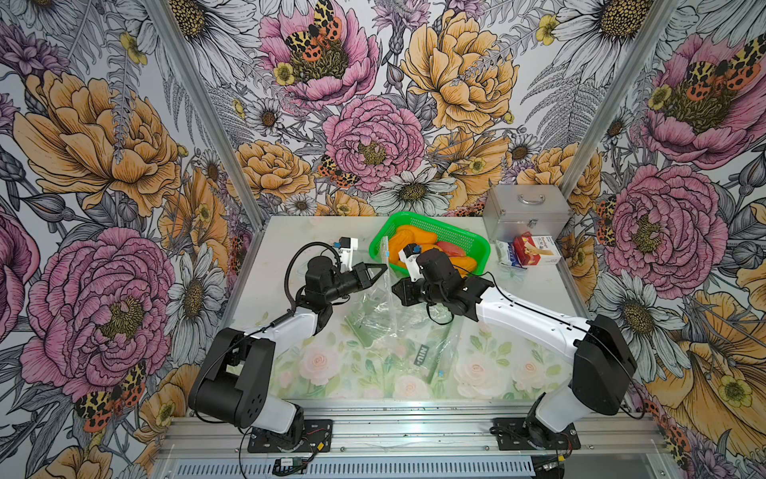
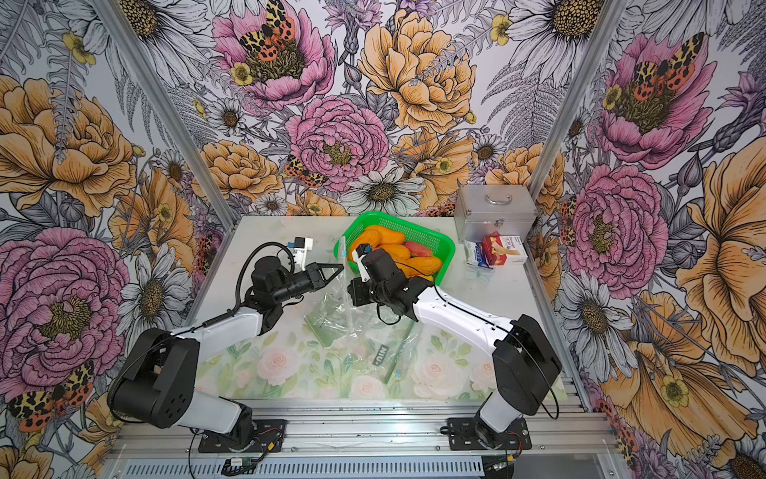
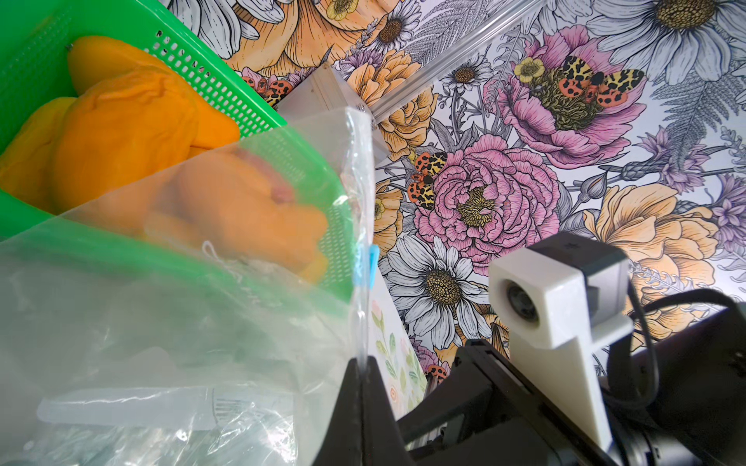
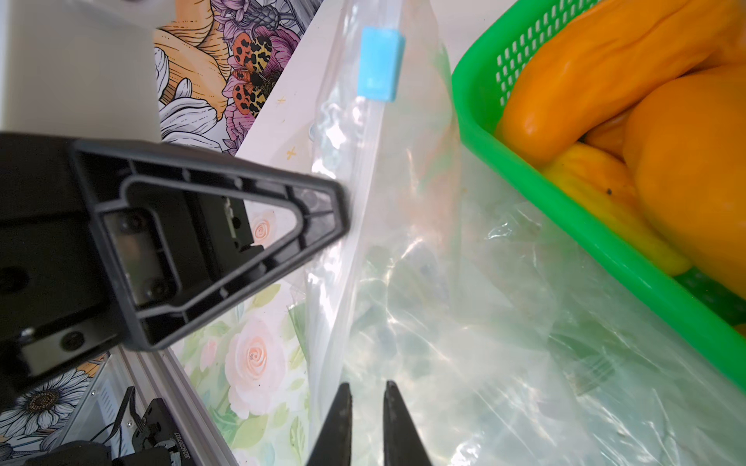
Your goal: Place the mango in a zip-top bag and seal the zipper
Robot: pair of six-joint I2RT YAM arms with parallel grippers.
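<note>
A clear zip top bag (image 1: 375, 319) rises from the table between my grippers, its lower part spread over the mat. My left gripper is shut on its zipper edge, with the blue slider (image 3: 373, 264) a little beyond the tips. In the right wrist view, the left gripper's black finger (image 4: 338, 209) meets the edge below the slider (image 4: 380, 63). My right gripper is partly open, its tips apart in front of the film; whether film lies between them is unclear. Mangoes (image 3: 124, 139) lie in the green basket (image 3: 217, 77); none shows in the bag.
The basket (image 1: 470, 235) stands close behind the bag and right gripper. At the back right are a metal case (image 1: 526, 211), a red and white box (image 1: 536, 250) and a small packet (image 1: 508, 254). Open mat lies at the front right.
</note>
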